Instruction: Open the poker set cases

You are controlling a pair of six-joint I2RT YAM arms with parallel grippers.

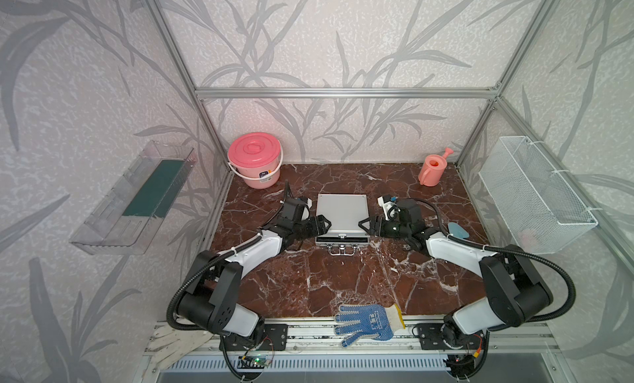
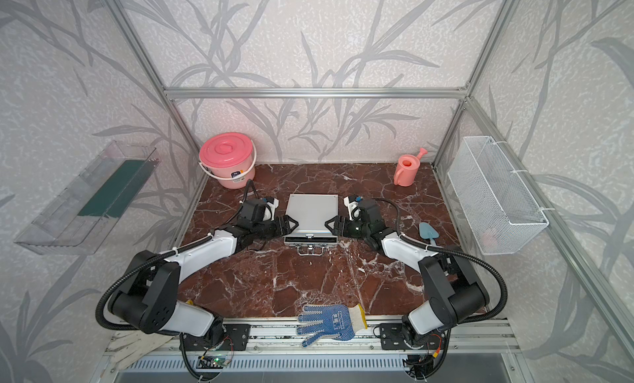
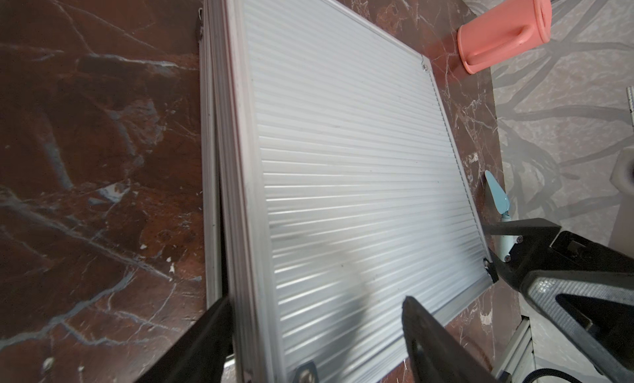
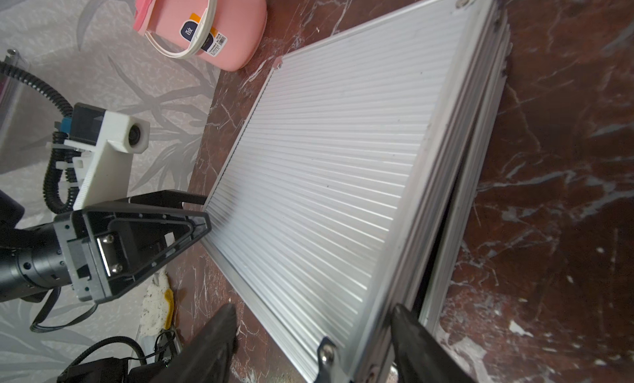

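A silver ribbed case (image 1: pixel 342 214) sits mid-table with its handle (image 1: pixel 342 250) to the front. Its lid is tilted up slightly at the front, and a dark gap shows between lid and base. My left gripper (image 1: pixel 325 224) is at the front left corner of the lid, my right gripper (image 1: pixel 368 225) at the front right one. In each wrist view the fingers stand apart around a lid corner (image 3: pixel 305 373). One left finger (image 3: pixel 208 336) and one right finger (image 4: pixel 416 343) lie close against the lid's side edge; contact is hard to make out. The inside of the case is hidden.
A pink lidded bucket (image 1: pixel 254 159) stands back left and a pink watering can (image 1: pixel 433 169) back right. A blue trowel (image 1: pixel 457 230) lies to the right, behind the right arm. A blue glove (image 1: pixel 366 322) rests at the front rail. Table in front of the case is clear.
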